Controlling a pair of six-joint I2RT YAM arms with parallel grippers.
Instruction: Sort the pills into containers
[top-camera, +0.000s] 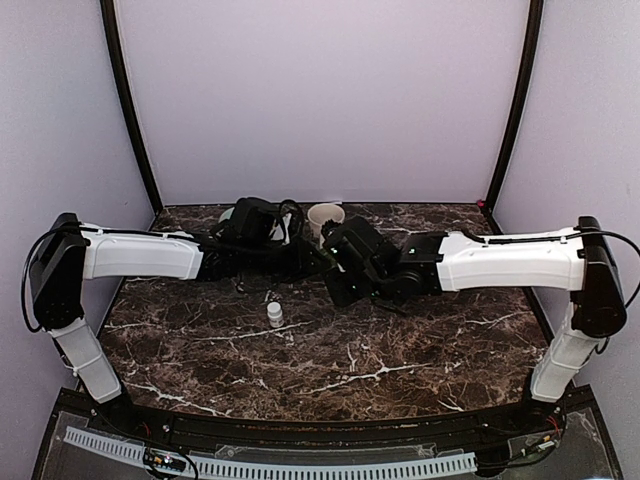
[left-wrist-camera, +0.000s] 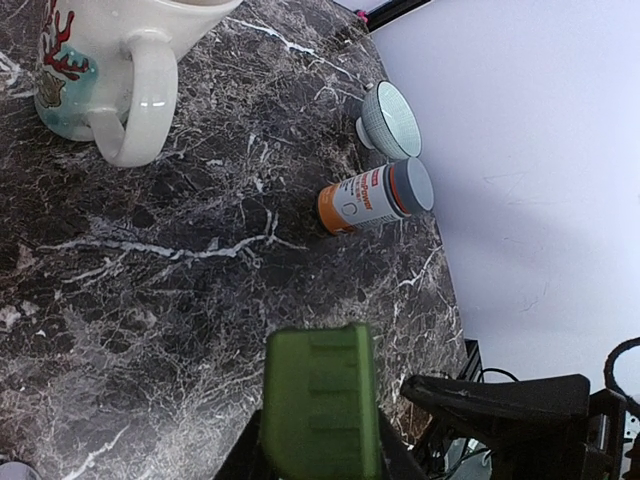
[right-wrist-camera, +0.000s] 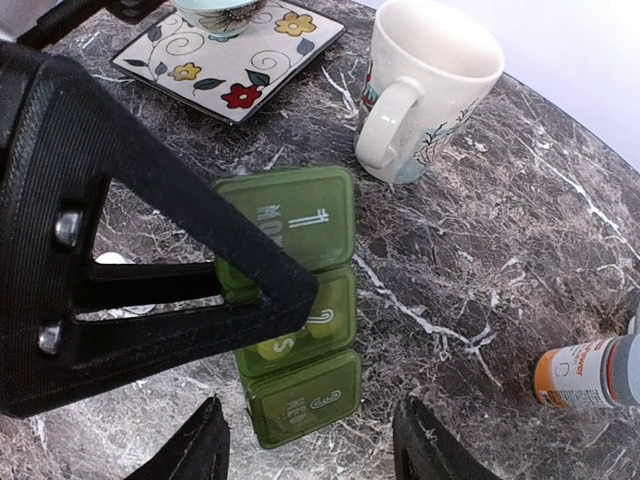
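Note:
A green pill organizer (right-wrist-camera: 305, 215) with lettered lids hangs above the table, and my left gripper (top-camera: 312, 258) is shut on it. In the right wrist view the left gripper's black fingers (right-wrist-camera: 200, 330) cross in front of it, hiding part of its compartments. Pale yellowish shapes show through one middle lid; the lids in sight look closed. My right gripper is open, its tips either side of the organizer's lower end, with no contact that I can make out. A small white bottle (top-camera: 275, 315) stands on the table, in front of the left gripper.
Behind the grippers stands a white mug (top-camera: 326, 214) with a handle. An orange-and-white bottle (left-wrist-camera: 365, 200) with a grey cap is near a small bowl (left-wrist-camera: 390, 122). A flowered tile (right-wrist-camera: 190, 75) carries another bowl (right-wrist-camera: 222, 18). The front of the marbled table is clear.

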